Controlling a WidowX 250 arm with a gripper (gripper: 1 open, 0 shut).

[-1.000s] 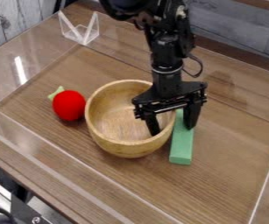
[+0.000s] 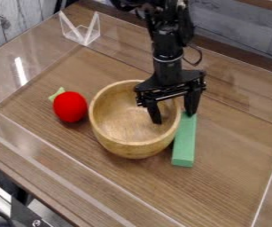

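Observation:
The black gripper hangs from the top over the right rim of a tan wooden bowl, its two fingers spread apart. Only the bowl's rim is between them. A green bar-shaped object lies along the bowl's right side, its far end partly hidden by the gripper. A red tomato-like object with a small green part sits left of the bowl.
A clear plastic-looking item stands at the back left near the table's edge. The wooden table is open on the right and in the front left.
The gripper has risen slightly and moved a little toward the back. The bowl has shifted slightly to the right, while the green object and red object look essentially in place.

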